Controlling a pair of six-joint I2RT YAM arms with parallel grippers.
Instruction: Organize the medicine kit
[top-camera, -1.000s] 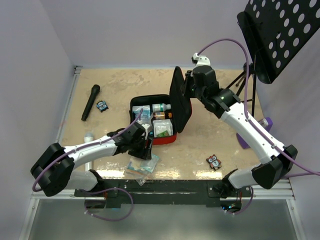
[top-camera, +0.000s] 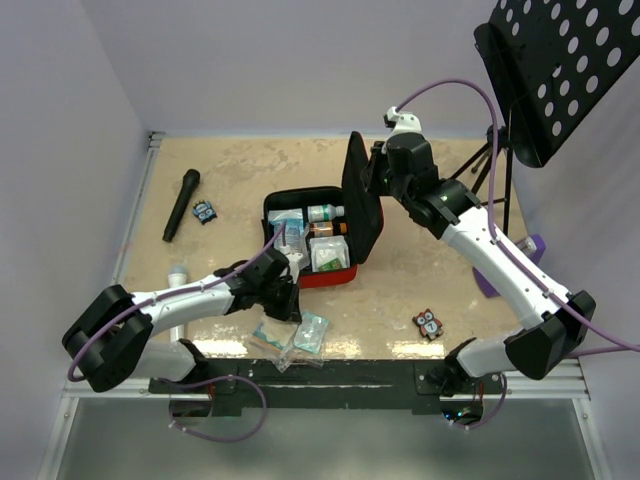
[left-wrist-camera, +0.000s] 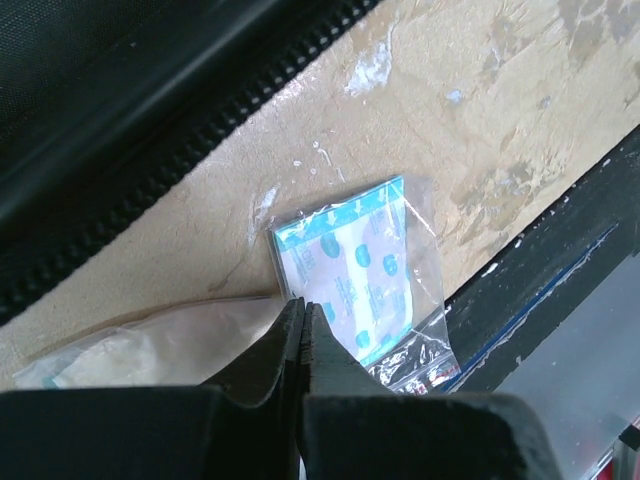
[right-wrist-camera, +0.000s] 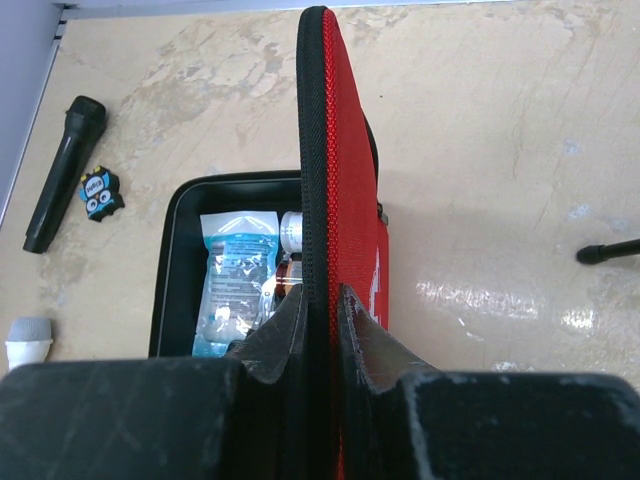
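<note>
The red and black medicine kit (top-camera: 335, 278) lies open on the table, its lid (right-wrist-camera: 345, 180) held upright. My right gripper is shut on the lid's edge. Inside are a white bottle (top-camera: 322, 213), an amber bottle (top-camera: 327, 229), a blue-and-clear pouch (right-wrist-camera: 238, 275) and a white packet (top-camera: 328, 255). In front of the kit lie a blue-and-white packet in a clear bag (left-wrist-camera: 350, 265) and a pale bagged packet (left-wrist-camera: 170, 350). My left gripper is shut just over these bags, nothing visible between its fingers; whether its tips touch them I cannot tell.
A black microphone (top-camera: 181, 205) and a small blue owl figure (top-camera: 204, 212) lie to the kit's left, a white microphone (top-camera: 178, 280) nearer the front. Another small figure (top-camera: 428, 324) sits front right. Tripod legs (top-camera: 490, 165) stand at the back right.
My left gripper has shifted slightly right and toward the front edge, uncovering more of the blue-and-white packet. Just now its fingers closed at the edge of that packet and missed it. Kit and lid moved slightly right early on. The right arm has barely moved.
</note>
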